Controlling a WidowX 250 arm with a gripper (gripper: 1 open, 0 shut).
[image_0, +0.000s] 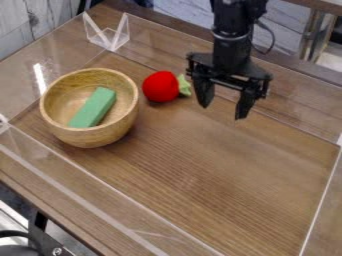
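My gripper (225, 92) is a black, narrow assembly at the top centre-right of the camera view, hanging over bare wooden table (221, 180); whether its fingers are open or shut is hard to tell. Just left of it a red round object (162, 86) lies beside a small green piece (187, 84). A tan oval bowl (59, 98) at the left holds a green oblong object (92, 107).
A clear wire or plastic holder (107, 32) stands at the top left. The table's middle, right and front are clear. A dark coiled cable (16, 243) shows at the bottom left corner.
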